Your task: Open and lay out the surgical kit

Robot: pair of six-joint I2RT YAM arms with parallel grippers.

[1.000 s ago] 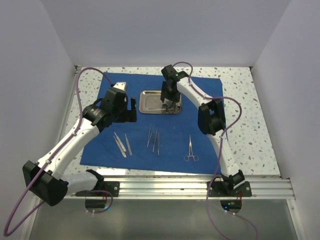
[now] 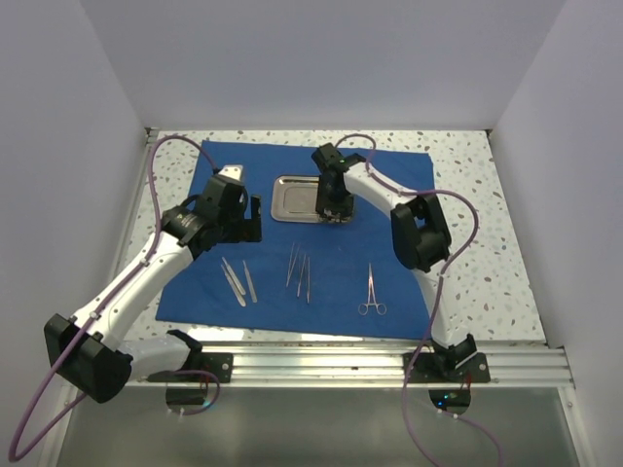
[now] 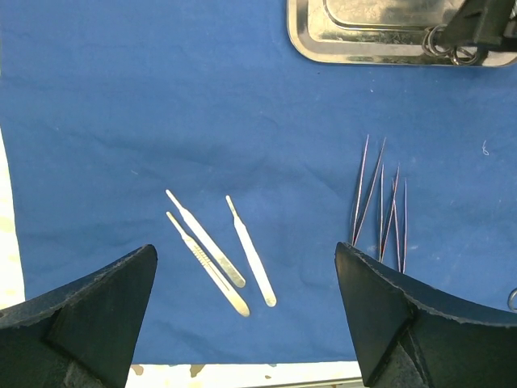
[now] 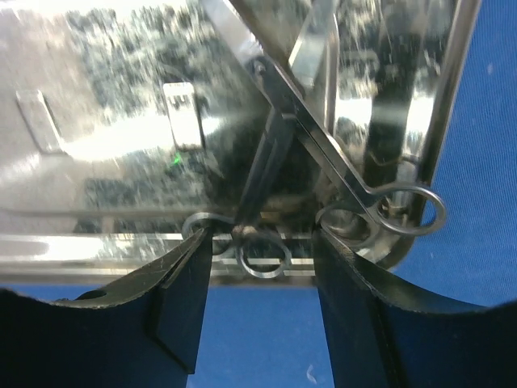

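The metal tray (image 2: pixel 295 198) lies on the blue cloth with scissor-like instruments at its right end. In the right wrist view, one instrument's ring handles (image 4: pixel 264 257) show between the fingertips of my right gripper, which stands part open just over the tray's near rim. A second pair of scissors (image 4: pixel 327 153) lies crosswise, its rings beside the right finger. Contact cannot be made out. My left gripper is open and empty above the cloth, left of the tray. Below it lie several scalpel handles (image 3: pixel 250 255) and several tweezers (image 3: pixel 361 190).
One pair of scissors (image 2: pixel 371 295) rests on the cloth at the front right. Bare blue cloth (image 2: pixel 336 258) lies between the tray and the laid-out tools. The speckled tabletop (image 2: pixel 487 263) is clear at the right.
My right gripper has shifted toward the tray's near rim, over the handles. The left gripper has moved slightly left. The tools on the cloth have stayed put.
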